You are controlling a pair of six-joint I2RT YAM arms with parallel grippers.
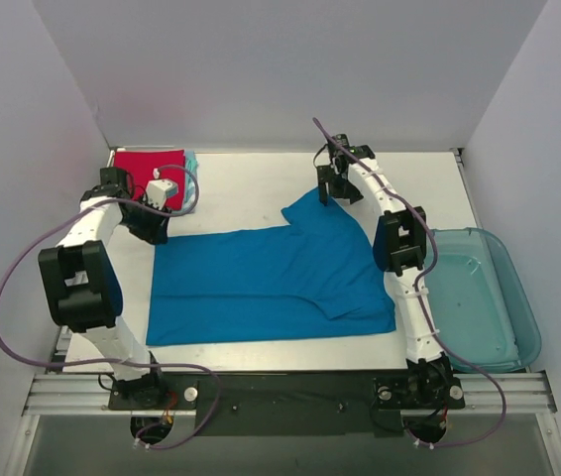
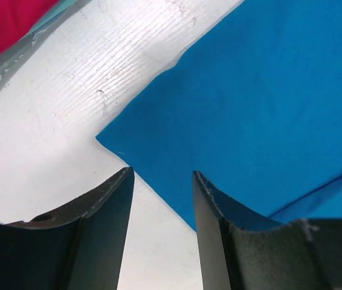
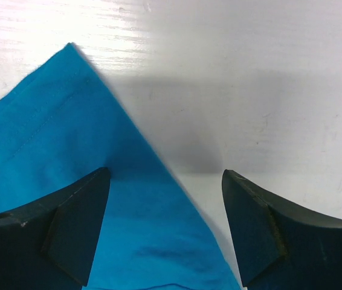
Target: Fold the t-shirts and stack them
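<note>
A blue T-shirt (image 1: 251, 278) lies on the white table with its front side folded in over itself, one sleeve pointing to the back. My left gripper (image 1: 154, 226) hangs over its back-left corner; in the left wrist view the fingertips (image 2: 122, 176) are parted just short of that corner, with nothing between them. My right gripper (image 1: 332, 186) is open above the sleeve at the back right; in the right wrist view the blue cloth (image 3: 129, 229) and bare table show between its fingers.
A red folded shirt (image 1: 152, 161) on a light-blue one sits at the back left, partly behind the left gripper. A teal bin (image 1: 469, 297) stands on the right. Bare table (image 1: 231, 183) shows at the back middle.
</note>
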